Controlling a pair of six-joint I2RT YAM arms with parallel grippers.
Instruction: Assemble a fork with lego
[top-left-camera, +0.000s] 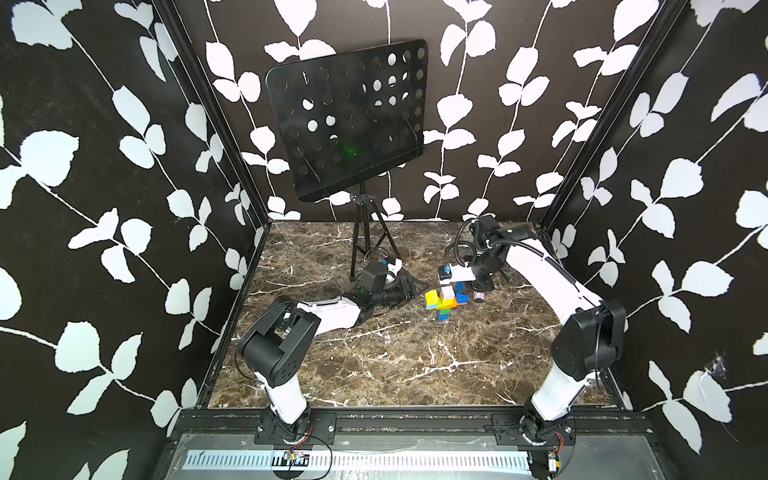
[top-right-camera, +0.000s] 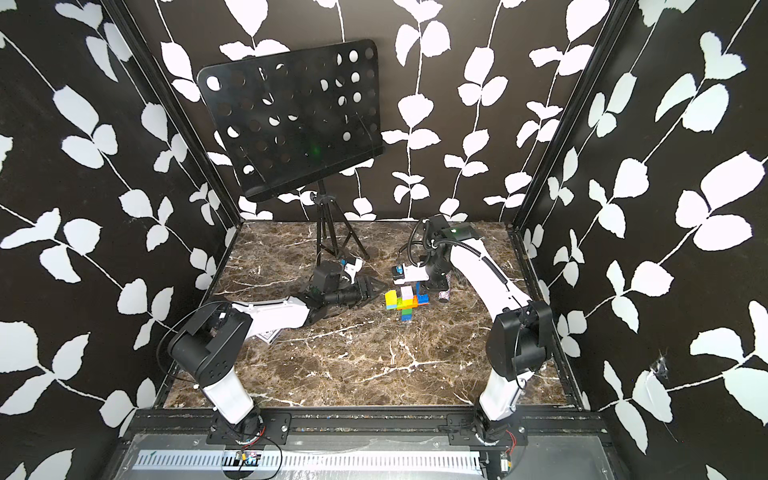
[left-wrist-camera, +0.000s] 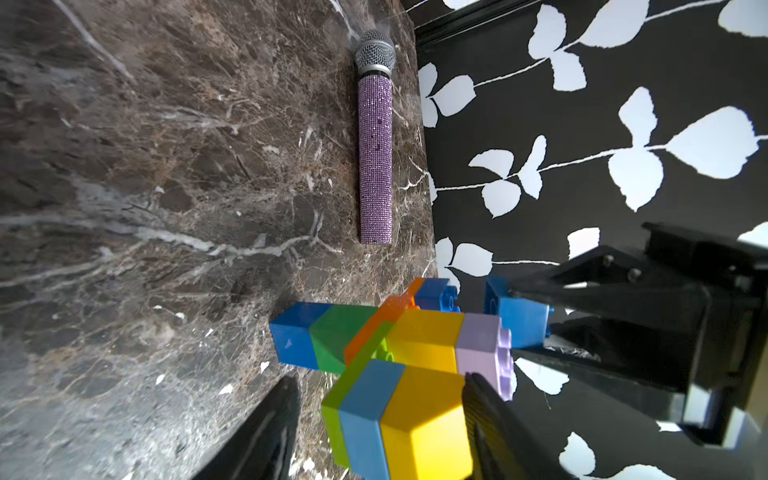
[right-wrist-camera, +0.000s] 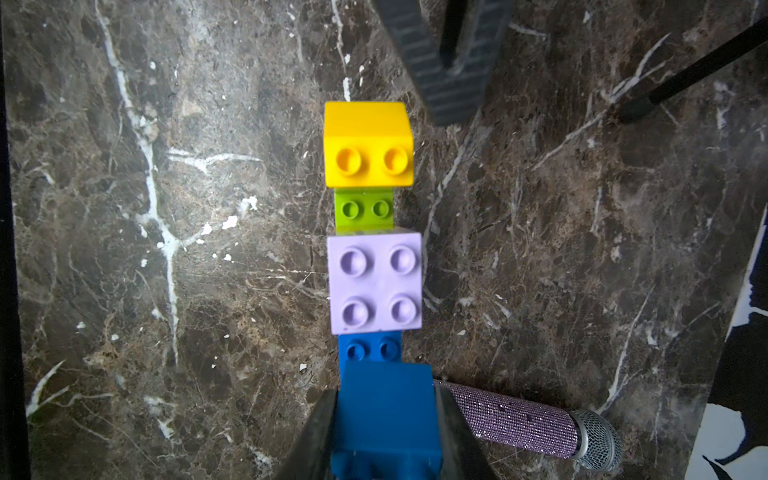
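The multicoloured brick build (top-left-camera: 445, 301) lies on the table between my two grippers. A yellow brick (right-wrist-camera: 368, 144) is at its left end, a lavender brick (right-wrist-camera: 375, 281) tops its middle, and green and blue bricks (left-wrist-camera: 300, 332) form a lower arm. My right gripper is shut on a separate blue brick, above the build's right-hand blue brick; the left wrist view shows a gap beneath it. Part open, my left gripper stands at the yellow end, with no clear grip showing.
A purple glittery microphone (left-wrist-camera: 376, 144) lies behind and to the right of the build. The music stand (top-left-camera: 361, 228) has its tripod legs close behind my left arm. The front of the marble table (top-left-camera: 432, 376) is clear.
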